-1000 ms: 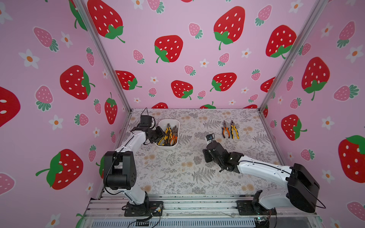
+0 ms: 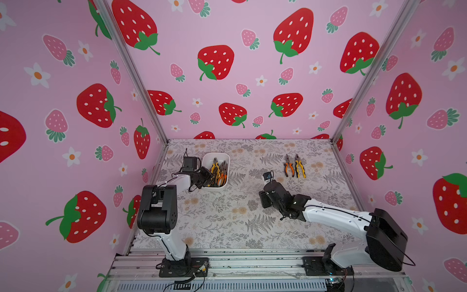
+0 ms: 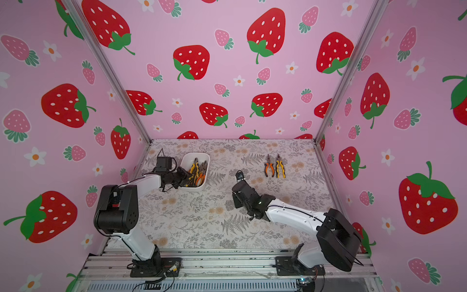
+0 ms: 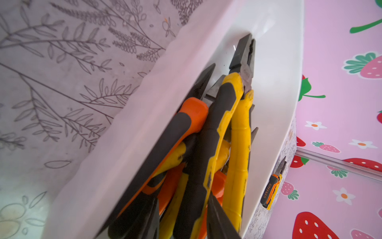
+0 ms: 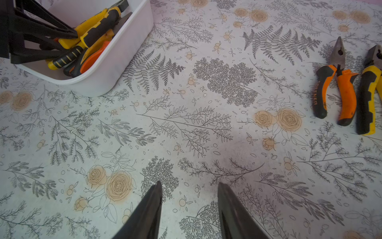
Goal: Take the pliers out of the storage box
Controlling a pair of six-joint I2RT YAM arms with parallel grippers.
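Observation:
The white storage box (image 2: pixel 229 168) stands at the left of the table, holding several pliers with yellow-black and orange-black handles. My left gripper is open inside it. Its fingers (image 4: pixel 148 219) lie on either side of a yellow-black handle (image 4: pixel 207 147), and whether they touch it cannot be told. That pair of pliers lies on top of the heap, head toward the far end. From the right wrist view, the left gripper's fingers (image 5: pixel 43 20) reach over the box's near-left rim. Over bare table, my right gripper has its fingers apart and nothing between them.
At the right back of the table lie orange-black pliers (image 5: pixel 347 97) beside yellow-black pliers (image 5: pixel 366 99). Between them and the box the patterned table (image 5: pixel 207 119) is clear. Pink walls enclose the left, back and right sides.
The left gripper has come toward the front and lower into the box, over the handles. The right arm looks nearly still, and the box and the pliers on the table stay put.

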